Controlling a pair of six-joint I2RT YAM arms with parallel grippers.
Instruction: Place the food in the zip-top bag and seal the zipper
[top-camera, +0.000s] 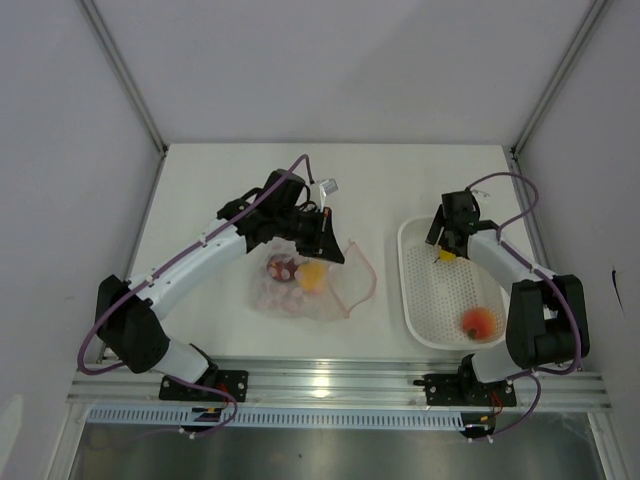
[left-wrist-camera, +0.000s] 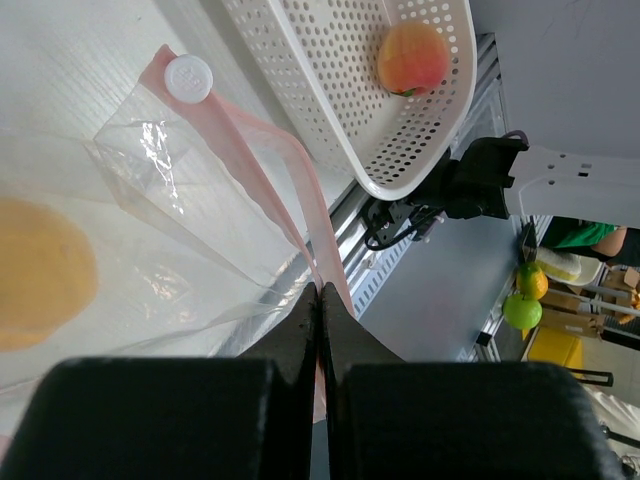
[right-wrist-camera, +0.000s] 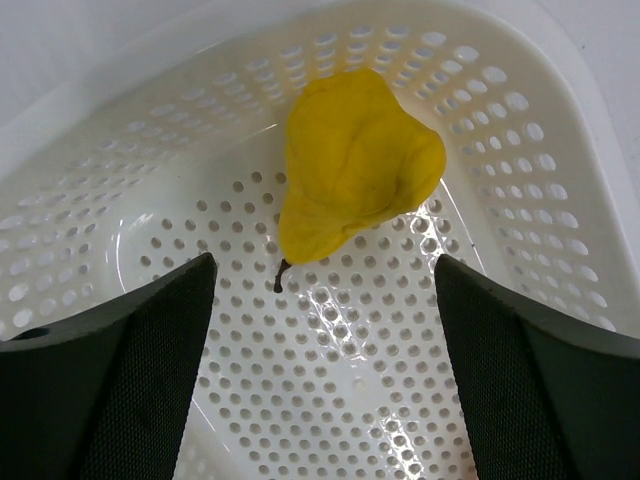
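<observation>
The clear zip bag (top-camera: 350, 283) with its pink zip edge (left-wrist-camera: 235, 140) lies on the table, its mouth spread toward the basket. Inside are a dark red food piece (top-camera: 282, 267) and an orange-yellow one (left-wrist-camera: 40, 272). My left gripper is shut, pinching the pink edge at its fingertips. Over the far end of the white basket, my right gripper stands open with nothing in its grasp. A yellow pepper-like food (right-wrist-camera: 350, 160) lies on the basket floor just beyond its fingers, near the far wall.
The white perforated basket (top-camera: 408, 300) stands right of the bag. A red-orange peach-like fruit (top-camera: 478, 323) rests at its near end. Bare table (top-camera: 400, 180) lies behind the bag and basket.
</observation>
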